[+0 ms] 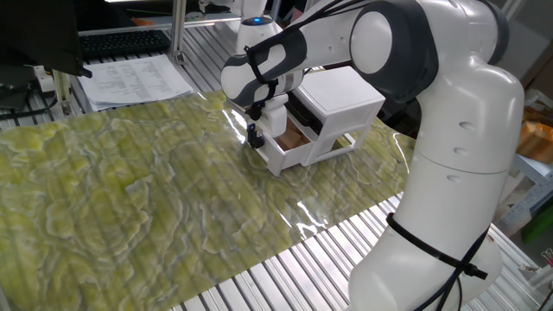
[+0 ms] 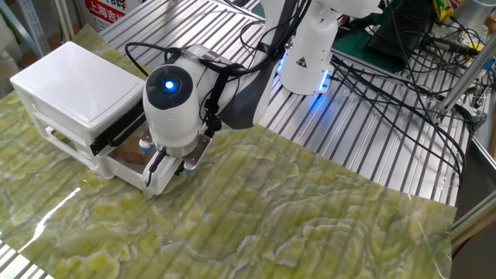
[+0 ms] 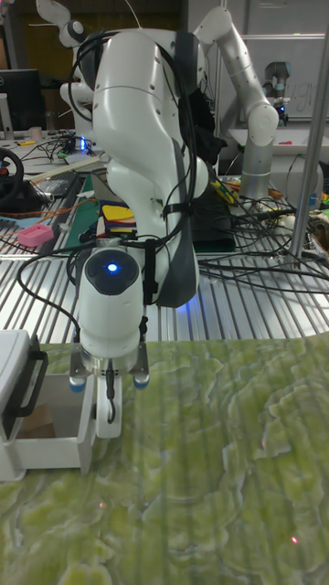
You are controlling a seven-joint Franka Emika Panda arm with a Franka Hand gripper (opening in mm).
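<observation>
A small white drawer cabinet [image 2: 77, 81] stands on the green marbled sheet, its lower drawer [image 3: 60, 454] pulled out. A brown block [image 3: 39, 422] lies inside this drawer. Over the drawer's front end is my gripper [image 3: 109, 381], pointing down. Its blue-tipped fingers [image 3: 141, 379] are spread wide, one on the drawer's inner side and the other outside the front panel [image 3: 109, 414]. Whether either finger touches the panel cannot be told. In exterior view 1 the gripper's hand hides part of the drawer.
Most of the green sheet [image 1: 130, 207] is bare. Papers [image 1: 134, 82] and a keyboard [image 1: 123, 41] lie beyond its far edge in exterior view 1. Loose black cables [image 2: 403, 116] run across the slatted metal table near the arm's base.
</observation>
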